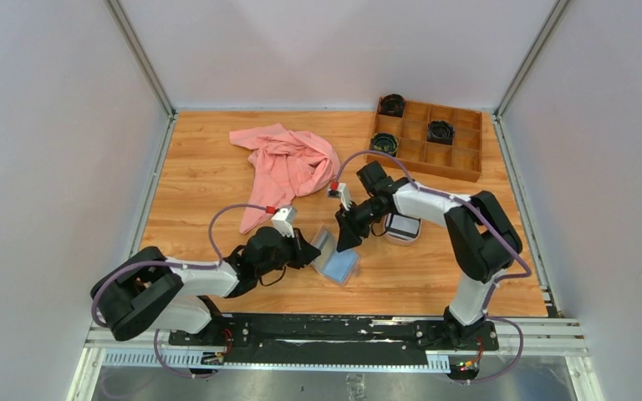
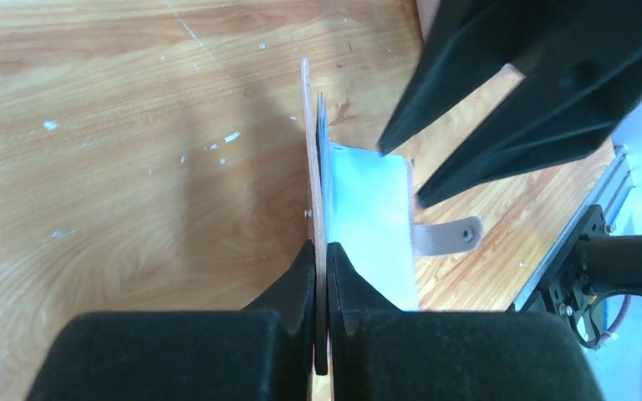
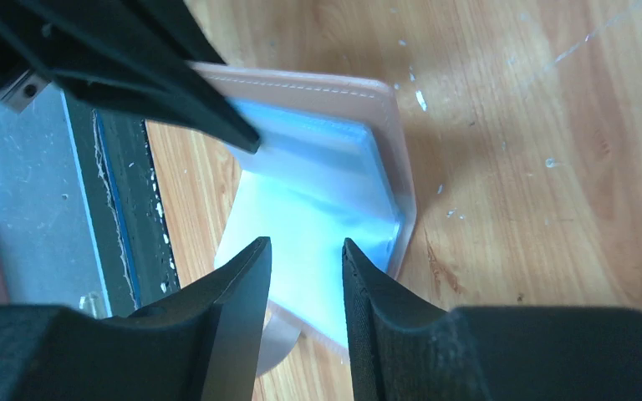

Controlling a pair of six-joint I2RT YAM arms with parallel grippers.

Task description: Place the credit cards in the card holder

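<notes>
An open card holder [image 1: 339, 266] with pale blue inner sleeves [image 3: 309, 242] lies on the table between the grippers. In the left wrist view one upright flap [image 2: 316, 175] is pinched by my left gripper, which is shut on that thin edge. My right gripper is part open over the sleeves, fingertips apart with nothing visibly between them; in the top view it is just right of the left one. I cannot make out any card inside the holder.
A pale container [image 1: 403, 230] with dark and white contents sits partly behind the right arm. A pink cloth [image 1: 280, 163] lies behind, and a wooden compartment box [image 1: 460, 150] stands at the back right. The front left centre of the table is mostly bare.
</notes>
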